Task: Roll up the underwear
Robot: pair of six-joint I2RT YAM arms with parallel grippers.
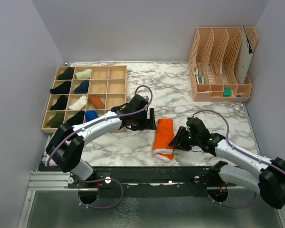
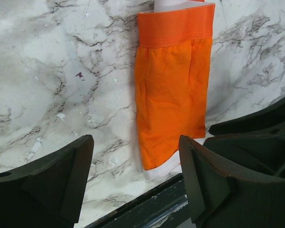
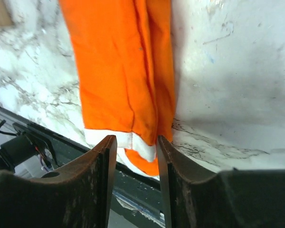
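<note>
The orange underwear (image 1: 163, 134) lies as a long folded strip on the marble table, its white-trimmed end toward the front edge. In the left wrist view the orange cloth (image 2: 168, 90) shows its waistband at the top and white trim at the bottom. My left gripper (image 1: 152, 118) stands open just left of the strip's far end, nothing between its fingers. At the strip's right side, near its front end, is my right gripper (image 1: 174, 144), also open. In the right wrist view the underwear's lower corner (image 3: 145, 137) lies just beyond the fingertips, its layers slightly apart.
A wooden compartment box (image 1: 99, 89) with several rolled cloths stands at the left, close behind my left arm. At the back right is a slotted rack (image 1: 218, 90). Marble between them is clear. The dark table edge (image 1: 147, 172) runs close in front of the underwear.
</note>
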